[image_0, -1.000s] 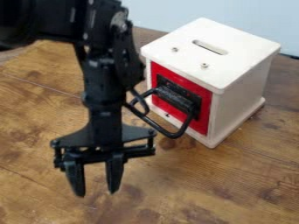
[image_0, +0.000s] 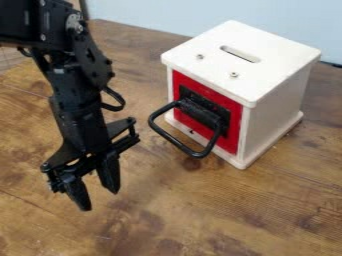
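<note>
My black gripper (image_0: 96, 195) hangs at the left over the wooden table, its two fingers pointing down and standing apart with nothing between them. To its right stands a white wooden box (image_0: 275, 100) with a slot and two screws on top and a red front panel (image_0: 230, 146). A black loop handle (image_0: 201, 154) sticks out from that panel toward my arm, apart from the gripper.
The wooden table (image_0: 201, 220) is clear in front of the box and below the gripper. A grey mesh edge shows at the far upper left, behind the arm.
My arm and gripper have moved back and to the left, away from the box's front. The box and its handle look unchanged.
</note>
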